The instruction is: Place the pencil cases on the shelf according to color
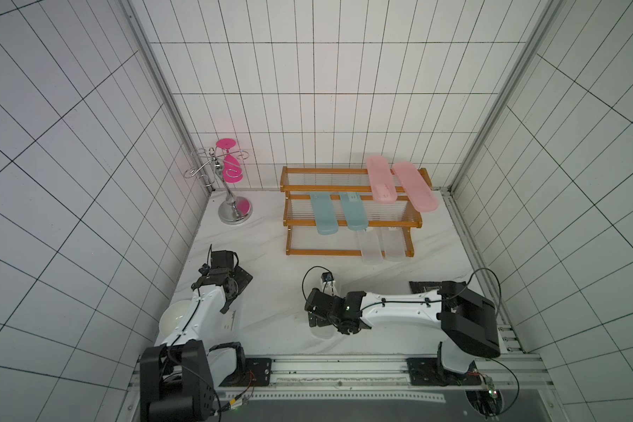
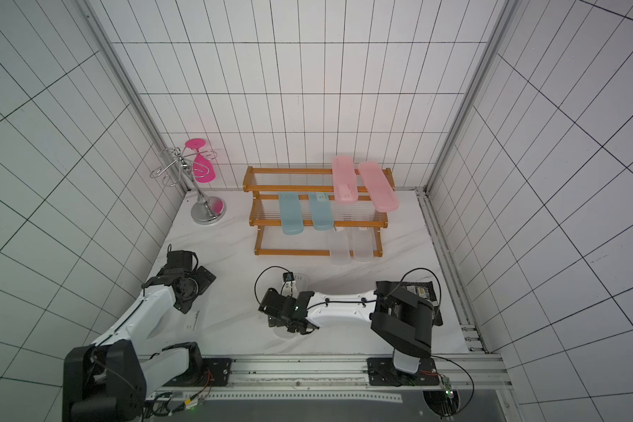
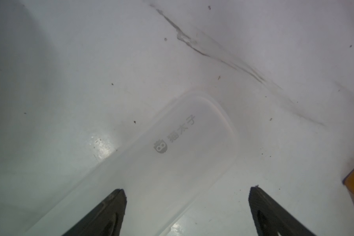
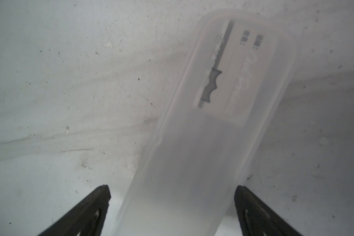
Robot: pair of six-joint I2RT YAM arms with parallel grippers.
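A three-tier wooden shelf (image 1: 316,251) stands at the back. Two pink cases (image 1: 381,179) rest on its top tier, two blue cases (image 1: 323,213) on the middle and two clear cases (image 1: 394,246) at the bottom. In the right wrist view, a frosted clear case (image 4: 192,157) with a printed label lies on the table, running between the spread fingers of my open right gripper. My left gripper is also open, above another frosted clear case (image 3: 177,157) bearing a small logo. Neither gripper visibly grips a case.
A metal stand (image 1: 233,209) with a pink glass (image 1: 232,168) occupies the back left. A whitish round object (image 1: 174,318) sits by the left arm. Bare table lies between the left arm and the shelf. Tiled walls close in both sides.
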